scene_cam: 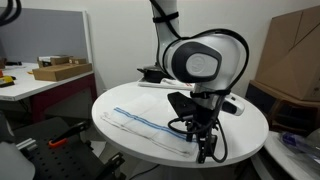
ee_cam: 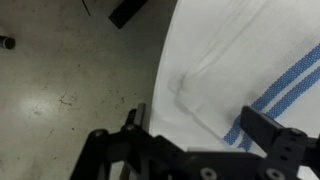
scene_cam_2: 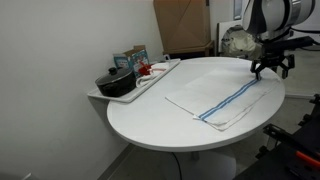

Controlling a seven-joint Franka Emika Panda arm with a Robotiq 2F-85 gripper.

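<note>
A white cloth with blue stripes (scene_cam_2: 225,97) lies spread flat on the round white table (scene_cam_2: 165,128). Over the table's rim, at one end of the cloth, my gripper (scene_cam_2: 270,74) points downward. Its two fingers stand apart at the bottom of the wrist view, and no cloth shows gripped in the open gap (ee_cam: 195,137). The cloth's corner and stripes (ee_cam: 285,90) show beyond and beneath the right finger, while the left finger is over the table's edge. Whether the fingertips touch the cloth cannot be told.
A black lidded pot (scene_cam_2: 115,80) stands on a white tray (scene_cam_2: 140,88) across the table, with small items beside it. Bare floor (ee_cam: 75,90) lies past the table edge. Boxes (scene_cam: 62,70) sit on a side shelf. Much of the tabletop is clear.
</note>
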